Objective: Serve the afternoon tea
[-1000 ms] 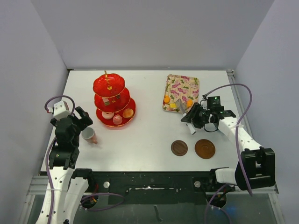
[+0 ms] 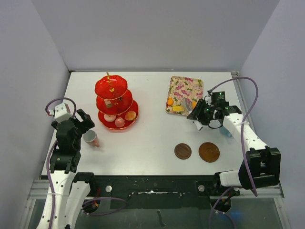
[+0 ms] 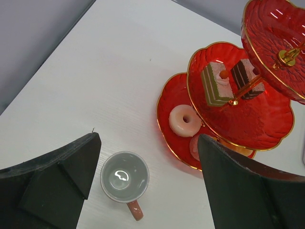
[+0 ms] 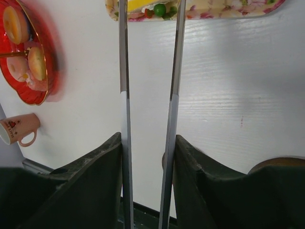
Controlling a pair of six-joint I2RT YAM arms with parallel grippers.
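Note:
The red three-tier stand (image 2: 110,88) holds donuts (image 3: 185,120) and cake slices (image 3: 215,86). My left gripper (image 2: 71,123) is open above the left side, near a mug (image 3: 124,176). My right gripper (image 2: 200,112) is shut on long silver tongs (image 4: 125,81), which reach over a floral tray (image 2: 181,86) at the back right. On the tray are orange items (image 2: 169,101) and a yellow piece (image 2: 177,108). In the right wrist view the tongs' tips are out of frame, so I cannot tell whether they grip anything.
Two brown round coasters (image 2: 183,150) (image 2: 208,151) lie at the front right. A pale blue object (image 2: 226,132) is partly hidden behind the right arm. The table's centre is clear, with grey walls around it.
My right gripper and the tongs have shifted slightly rightward and up in the top view. The left arm has stayed still.

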